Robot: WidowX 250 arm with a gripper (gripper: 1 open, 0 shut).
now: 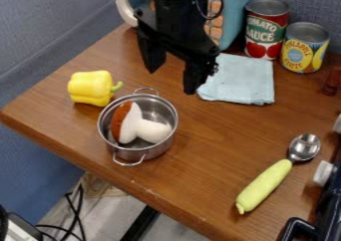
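My black gripper (172, 67) hangs over the back middle of the wooden table, its two dark fingers apart and open, with nothing seen between them. Forward and left of it stands a steel pot (156, 150) holding a white and orange-brown toy mushroom (147, 127). A yellow pepper (91, 87) lies left of the pot, and a folded light-blue cloth (242, 85) lies just right of the gripper.
A tomato sauce can (265, 32), a yellow can (304, 50) and a small brown bottle (332, 83) stand at the back right. A pale-yellow-handled spoon (262, 188) lies front right, beside black equipment (320, 224). The middle right is clear.
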